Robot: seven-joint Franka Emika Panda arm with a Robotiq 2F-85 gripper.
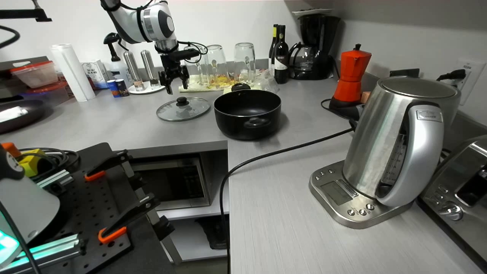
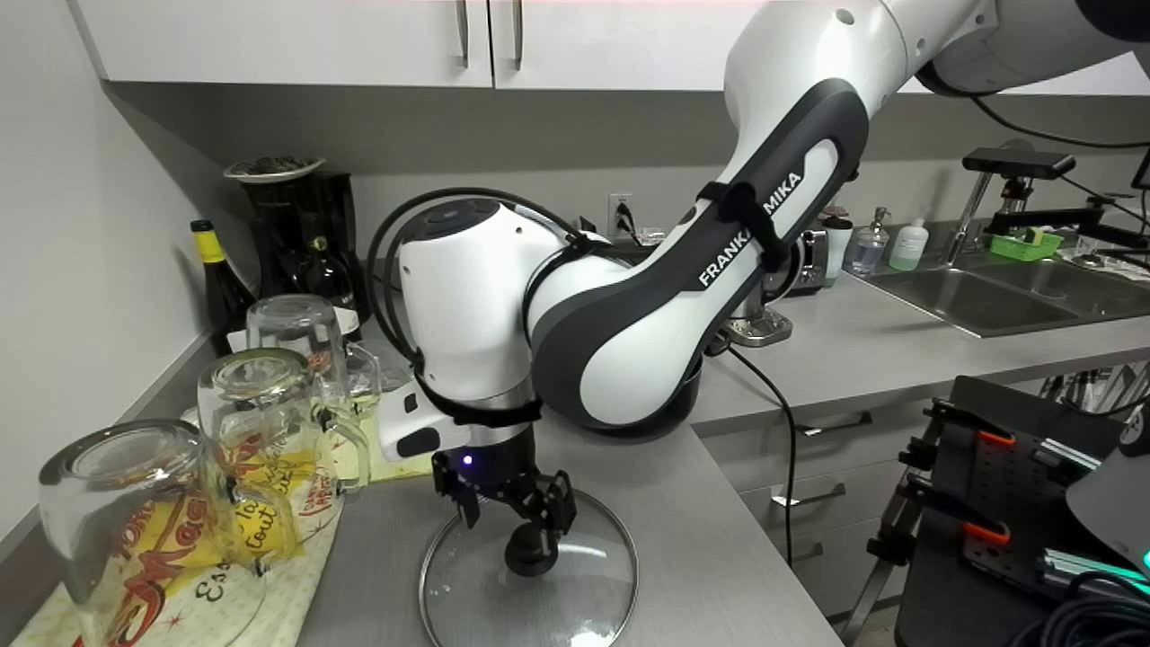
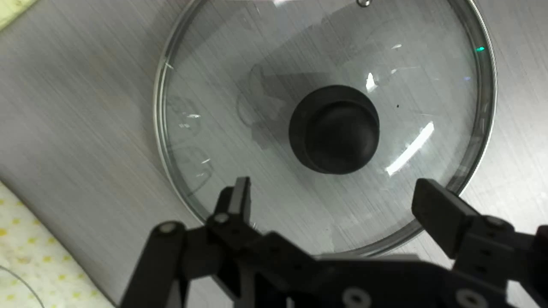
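Observation:
A round glass lid [image 1: 171,112] with a metal rim and a black knob [image 1: 182,101] lies flat on the grey counter. My gripper [image 1: 175,90] hangs just above the lid's back part, open and clear of the knob. In the wrist view the knob [image 3: 336,131] stands beyond the two spread fingertips, with nothing between them. From the second exterior view, the gripper [image 2: 512,518] hovers over the lid [image 2: 485,604] and partly overlaps the knob [image 2: 531,550]. The black pot [image 1: 247,114] sits uncovered to the lid's right in the first exterior view.
Upturned glass mugs [image 2: 259,431] stand on a patterned cloth [image 2: 291,582] beside the lid. Salt and pepper mills [image 1: 148,68] stand on a white plate behind it. A steel kettle [image 1: 397,141] occupies the right counter. Bare counter [image 1: 123,118] extends left of the lid.

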